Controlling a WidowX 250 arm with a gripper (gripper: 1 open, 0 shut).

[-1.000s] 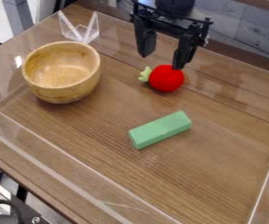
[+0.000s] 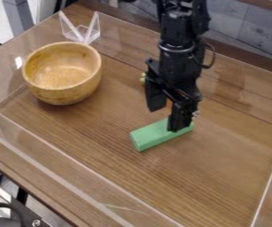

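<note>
My black gripper reaches down from the top centre and stands open just above a flat, pale green rectangular object, whose right end is partly behind it. Whether the fingers touch the green object I cannot tell. The red item with a green top is mostly hidden behind the arm, with only a small light bit showing at its left.
A yellow-tan bowl stands at the upper left, with a clear plastic object behind it. The wooden table is free at the lower right. A wall edge runs along the back right, and dark cables lie at the lower left.
The arm has come forward and down from the back of the table, over the red item, to the green object. The bowl and green object have not visibly moved.
</note>
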